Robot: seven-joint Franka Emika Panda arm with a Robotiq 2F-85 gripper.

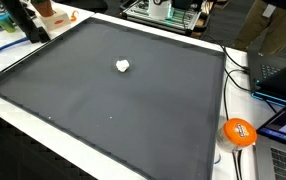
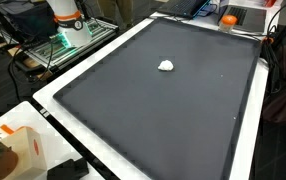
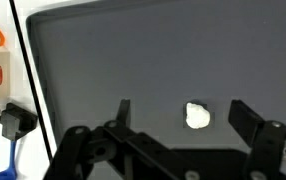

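A small white object (image 1: 122, 65) lies alone on the dark grey mat, toward its far side in exterior view 1. In exterior view 2 the white object (image 2: 165, 66) rests in the upper middle of the mat. My gripper is open in the wrist view, its black fingers spread wide. Between and below them, on the mat, shows the white object (image 3: 197, 116), closer to the right finger. It is too small to make out exactly what it is. In the exterior views the gripper itself does not show.
The mat (image 1: 113, 110) is otherwise bare. An orange-topped container (image 1: 237, 134) and a laptop (image 1: 273, 80) sit along one side. A black block (image 3: 17, 122) and a blue-handled item (image 3: 8, 168) lie beyond the mat's edge. A tan box (image 2: 15, 148) occupies a near corner.
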